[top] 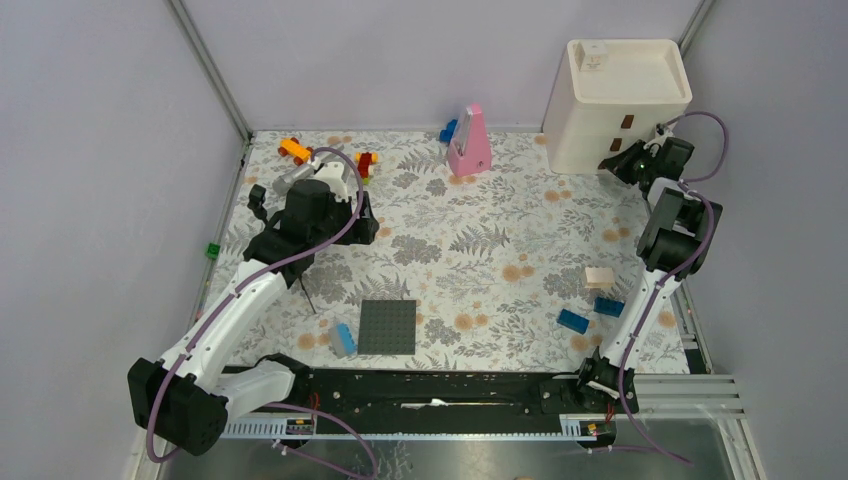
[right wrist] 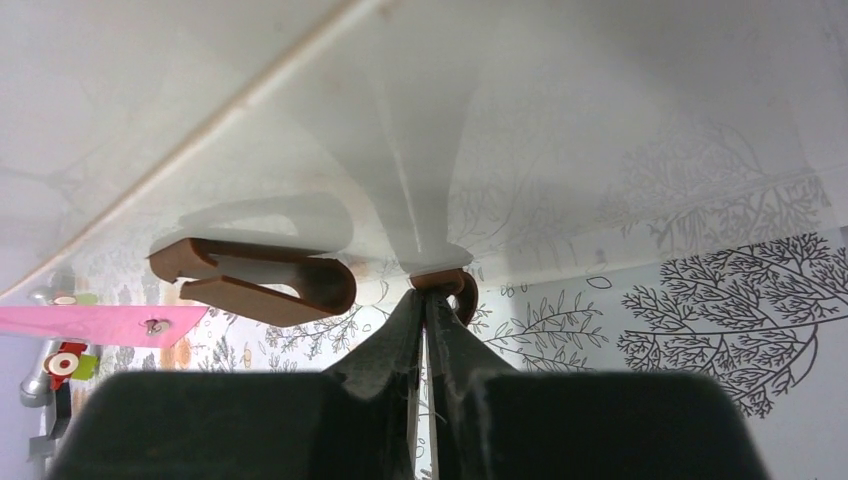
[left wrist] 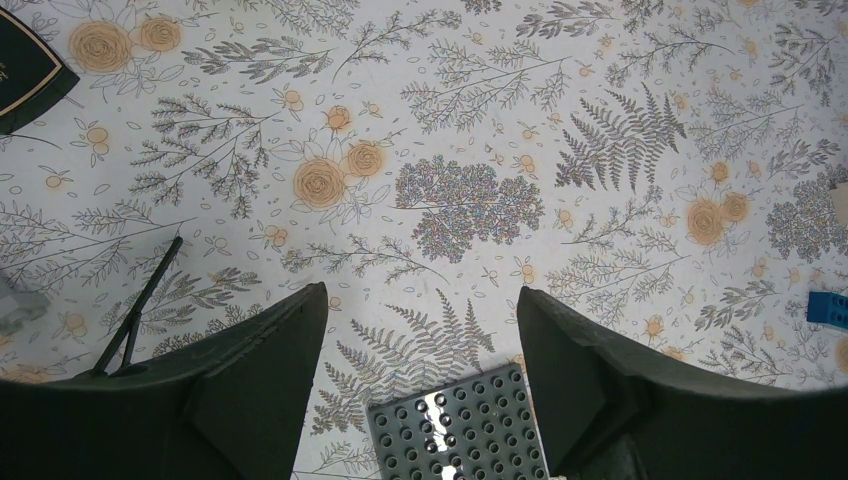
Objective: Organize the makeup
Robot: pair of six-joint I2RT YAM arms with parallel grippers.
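The white drawer cabinet (top: 625, 75) stands at the back right, a small white box (top: 593, 56) on its top and brown handles on its front. My right gripper is at the cabinet's front, its fingertips meeting at a brown handle (right wrist: 440, 280); whether they grip it is hard to tell. Another brown handle (right wrist: 310, 290) sits beside it in the right wrist view. My left gripper hangs open over the table on the left, above empty cloth near the grey baseplate (left wrist: 455, 425), with nothing between its fingers.
A pink metronome (top: 470, 145) and toy bricks (top: 295, 150) stand along the back. Blue blocks (top: 573, 320) and a cream block (top: 598, 278) lie at the front right. The middle of the table is clear.
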